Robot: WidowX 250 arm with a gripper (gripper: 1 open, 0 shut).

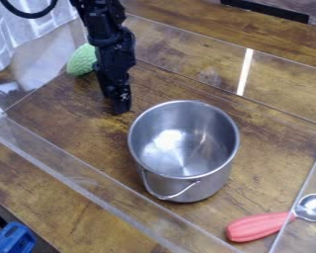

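Observation:
The black robot gripper (116, 91) hangs low over the wooden tray floor at the upper left, behind and left of a steel pot (182, 148). A light green object (79, 60) lies just left of the gripper, partly hidden behind it. I cannot tell whether the fingers are open or shut, or whether anything is between them.
A scoop with a red handle (257, 225) and metal bowl lies at the front right. Clear plastic walls border the work area. A blue object (11, 239) is at the bottom left corner. The wooden surface right of the gripper, behind the pot, is free.

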